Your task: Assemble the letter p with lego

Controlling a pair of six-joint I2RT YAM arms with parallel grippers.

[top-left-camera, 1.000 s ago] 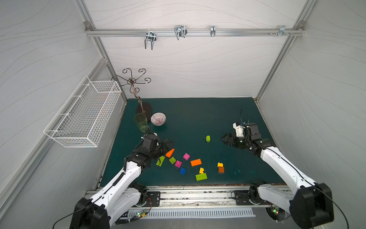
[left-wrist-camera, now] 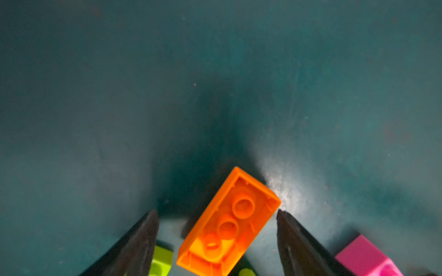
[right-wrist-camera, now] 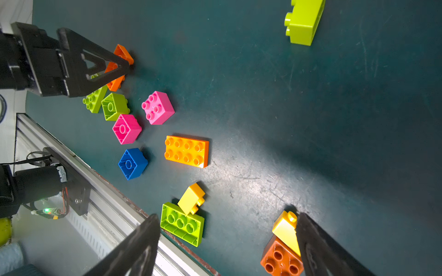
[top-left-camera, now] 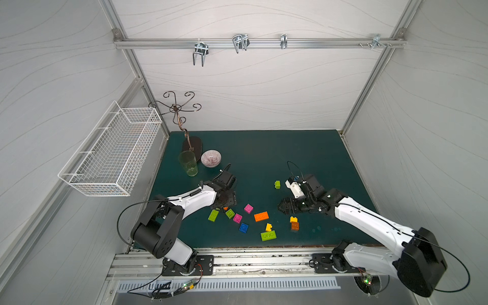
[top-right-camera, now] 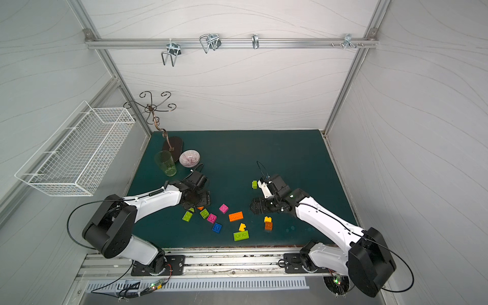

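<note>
An orange brick (left-wrist-camera: 228, 225) lies hollow side up between the spread fingers of my left gripper, with a gap on its left and its far right corner close to the right finger. In the top left view the left gripper (top-left-camera: 230, 201) mostly hides that brick. My right gripper is open and empty, hanging over the table right of centre. Under it lie a second orange brick (right-wrist-camera: 186, 151) studs up, a yellow piece (right-wrist-camera: 191, 198), a long green brick (right-wrist-camera: 181, 224), and a yellow piece (right-wrist-camera: 286, 228) touching a brown-orange brick (right-wrist-camera: 281, 258).
Pink bricks (right-wrist-camera: 158, 108) (right-wrist-camera: 126, 128), a green brick (right-wrist-camera: 114, 106) and a blue brick (right-wrist-camera: 133, 163) lie between the arms. One green piece (top-left-camera: 277, 184) stands apart. A glass (top-left-camera: 188, 163) and bowl (top-left-camera: 211, 158) are behind the left arm; the back right table is clear.
My left gripper has come over the orange brick and turned, with its arm swinging round. The right gripper has shifted left and toward the front. The bricks look unmoved.
</note>
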